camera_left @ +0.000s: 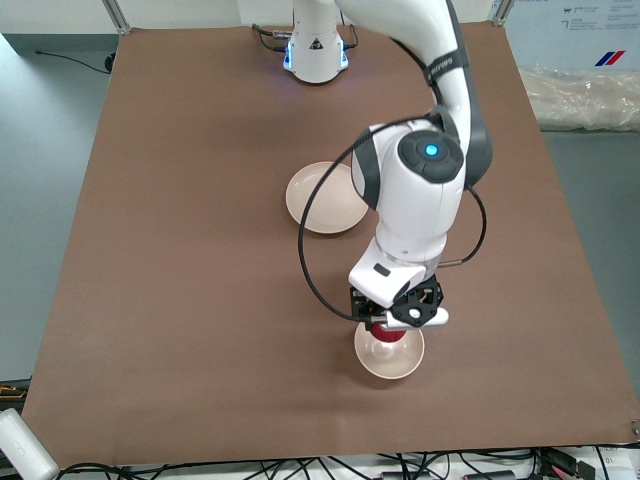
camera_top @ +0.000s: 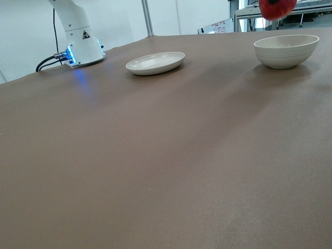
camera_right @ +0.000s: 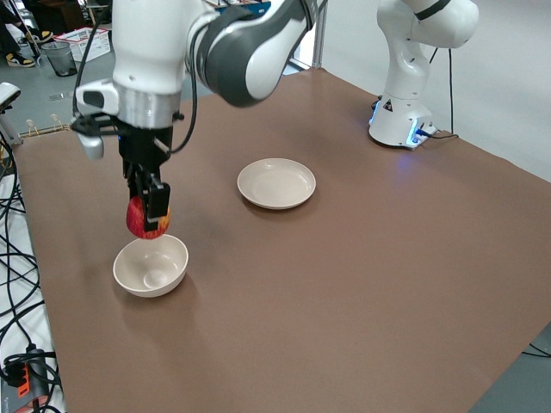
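Observation:
A red apple [camera_right: 146,222] is held in my black gripper [camera_right: 148,215], just above a cream bowl [camera_right: 150,279] in the right view. In the left view the apple [camera_left: 387,334] peeks from under the gripper housing over the bowl [camera_left: 390,360]. In the top view its lower part [camera_top: 276,7] hangs above the bowl [camera_top: 285,52]. My gripper is shut on the apple; the far fingertip is mostly hidden.
A cream plate [camera_right: 275,182] lies farther back on the brown table [camera_right: 362,301]. My white robot base [camera_right: 396,120] stands at the table's edge. The middle and near areas of the table are clear.

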